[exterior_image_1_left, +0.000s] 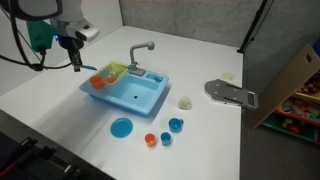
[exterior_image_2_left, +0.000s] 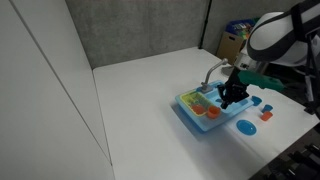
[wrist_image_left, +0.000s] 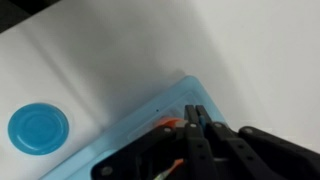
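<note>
My gripper (exterior_image_1_left: 77, 67) hangs above the left end of a blue toy sink (exterior_image_1_left: 150, 105), fingers pointing down. In the wrist view its dark fingertips (wrist_image_left: 190, 114) are close together over the sink's edge, and I cannot make out what lies between them. A thin blue piece (exterior_image_1_left: 89, 69) shows beside the fingertips; whether it is gripped cannot be told. Orange pieces (exterior_image_1_left: 97, 81) sit in the sink's left end, beside a yellow-green rack (exterior_image_1_left: 117, 71). A grey faucet (exterior_image_1_left: 142, 46) rises at the back of the sink.
A blue plate (exterior_image_1_left: 122, 128) lies in front of the sink. An orange cup (exterior_image_1_left: 150, 140), a blue cup (exterior_image_1_left: 165, 139) and another blue cup (exterior_image_1_left: 176, 125) stand to its right. Farther right lie a pale lump (exterior_image_1_left: 185, 103) and a grey panel (exterior_image_1_left: 230, 94). Much of the white table is clear.
</note>
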